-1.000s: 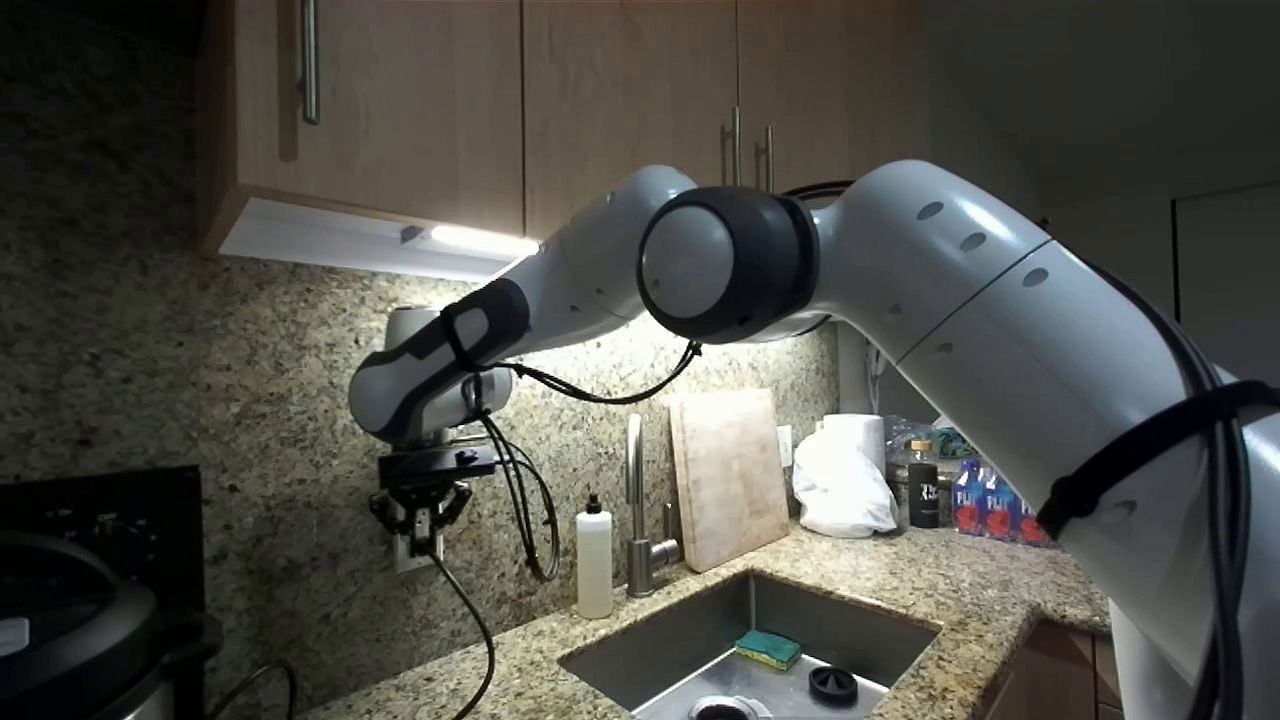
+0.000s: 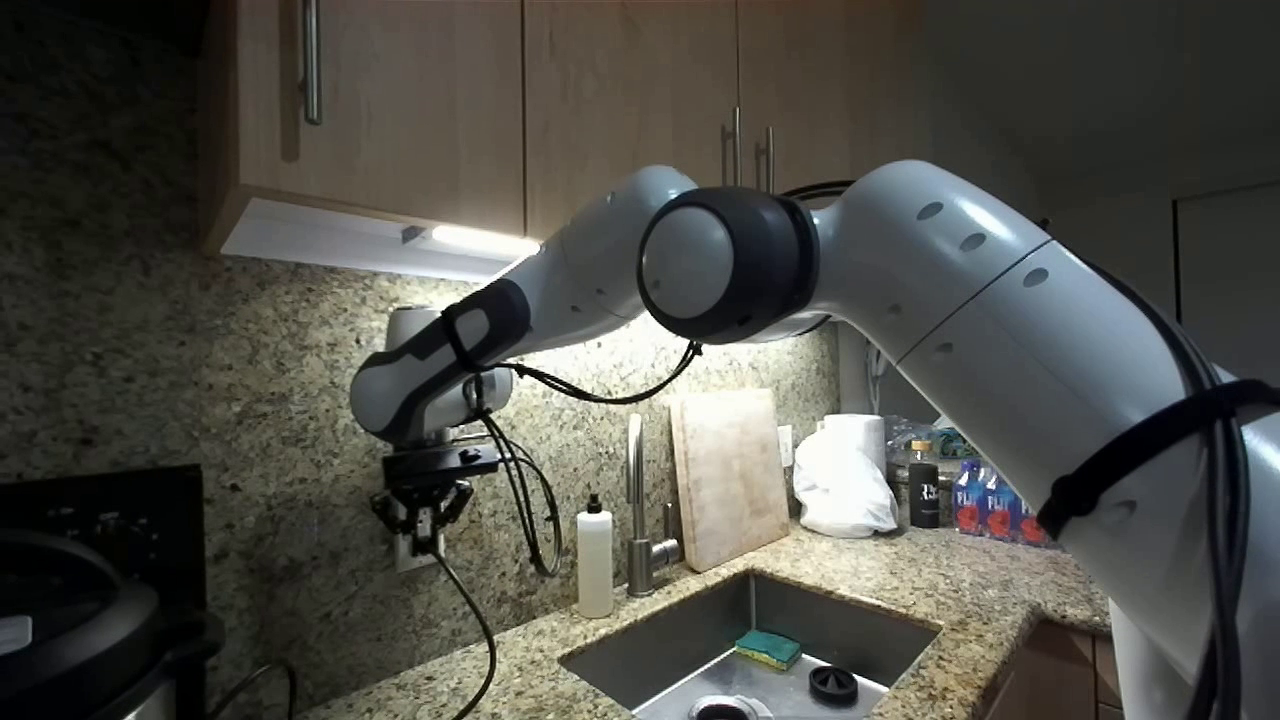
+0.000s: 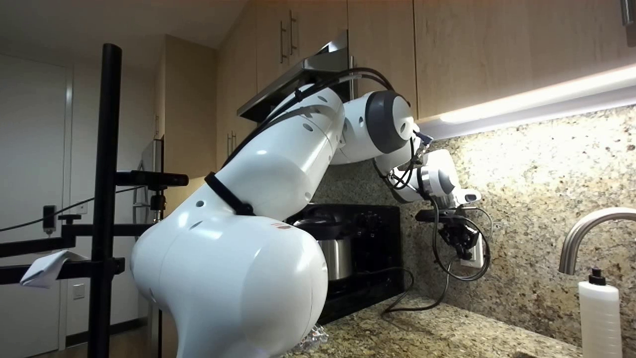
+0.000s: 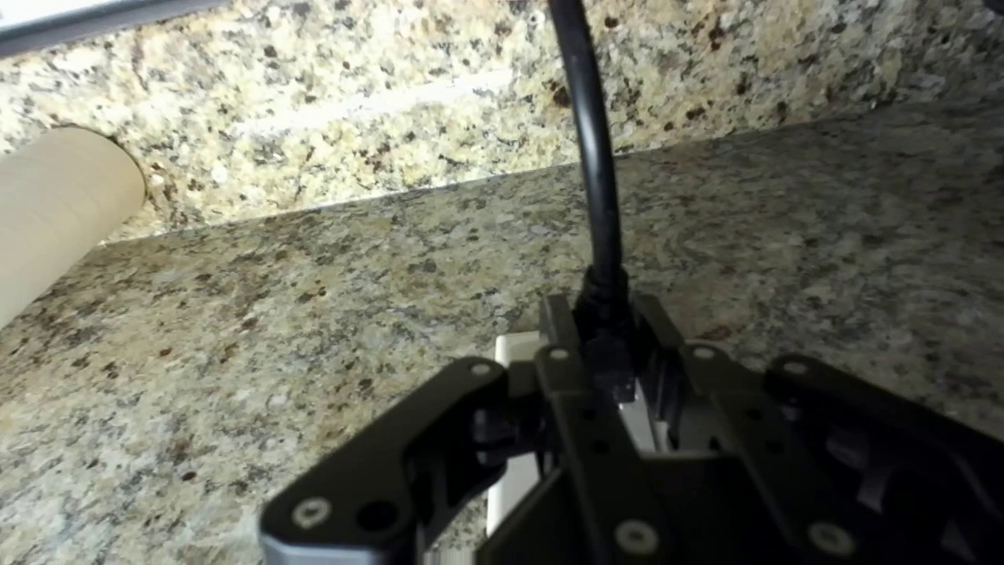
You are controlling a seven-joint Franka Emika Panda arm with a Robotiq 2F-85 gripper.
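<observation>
My gripper is shut on a black plug [image 4: 607, 353], whose two sides lie between the fingers. From the plug a black cord [image 4: 594, 160] leads away; in the first exterior view the cord [image 2: 486, 636] droops to the counter. A white wall outlet [image 4: 513, 348] lies just behind the plug and is partly covered by the fingers. In the second exterior view the gripper [image 3: 466, 253] is right in front of the outlet [image 3: 477, 253]. Whether the plug's prongs are inside the outlet is hidden.
A soap bottle [image 2: 595, 562], a faucet [image 2: 637, 504] and a sink [image 2: 672, 642] holding a sponge [image 2: 768, 649] are to the right. A dark pressure cooker [image 2: 66, 624] stands at the left. Cabinets [image 2: 384, 108] hang above the arm.
The gripper has hardly moved in the first exterior view. Otherwise the scene looks the same.
</observation>
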